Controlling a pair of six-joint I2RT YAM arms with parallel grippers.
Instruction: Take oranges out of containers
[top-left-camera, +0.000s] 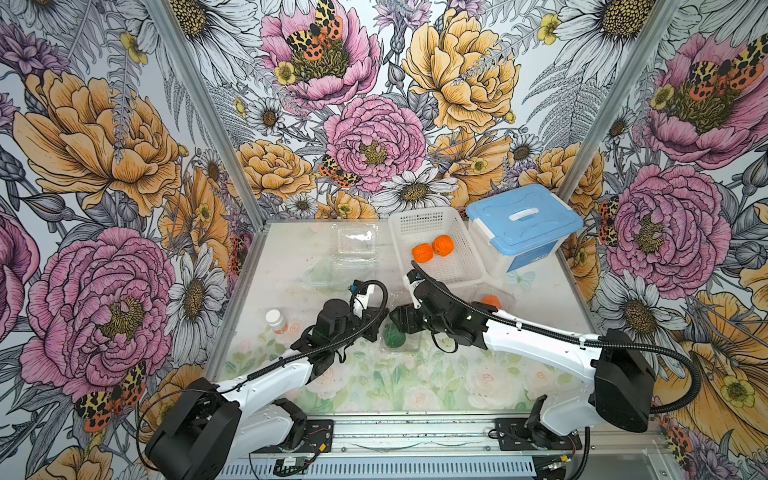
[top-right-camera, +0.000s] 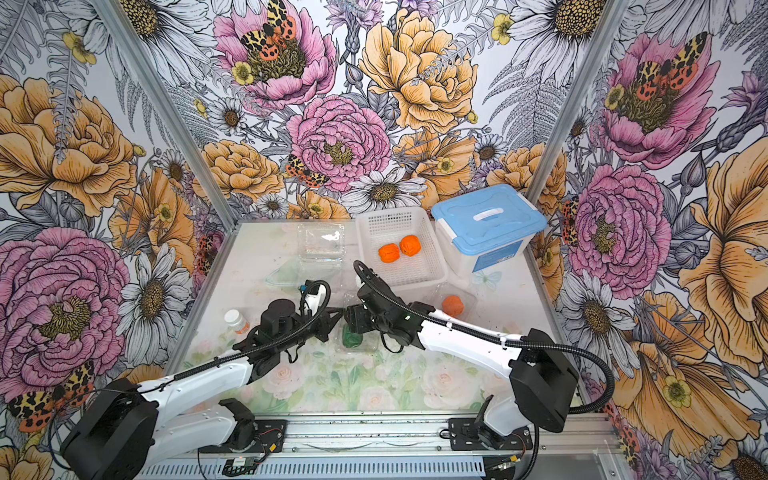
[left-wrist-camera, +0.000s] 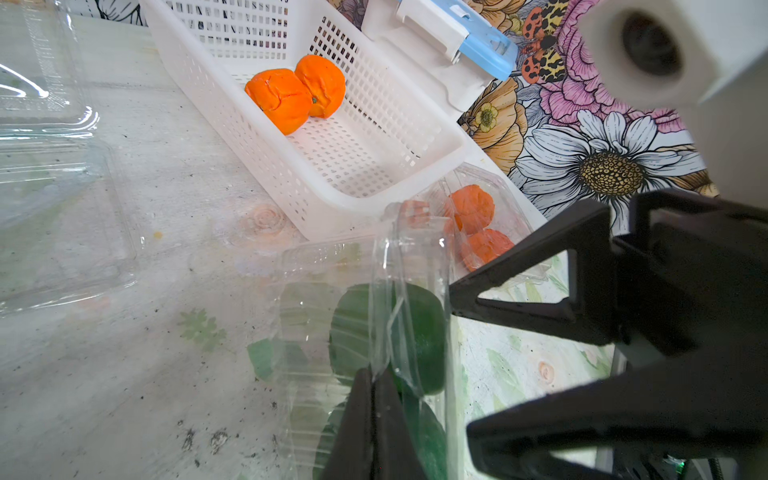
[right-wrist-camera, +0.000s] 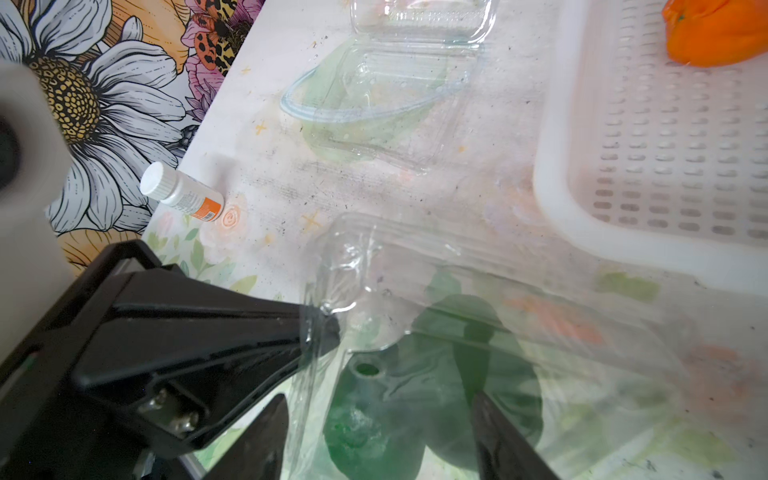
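Two oranges (top-left-camera: 433, 248) lie in the white basket (top-left-camera: 472, 270). More orange fruits (left-wrist-camera: 470, 206) sit in a clear container right of the basket. Another clear container (right-wrist-camera: 480, 260), holding dark green fruits (right-wrist-camera: 372, 416), stands tilted between my grippers at the table's middle. My left gripper is shut at this container's edge, its tips against thin clear plastic. On the other side, my right gripper is part open, its fingers (right-wrist-camera: 260, 440) spread close to the container's wall; whether they touch it is unclear.
An empty clear container (top-left-camera: 355, 241) lies open at the back left. A white bottle (top-left-camera: 274, 320) stands at the left, and a blue-lidded box (top-left-camera: 524, 220) at the back right. The front of the table is free.
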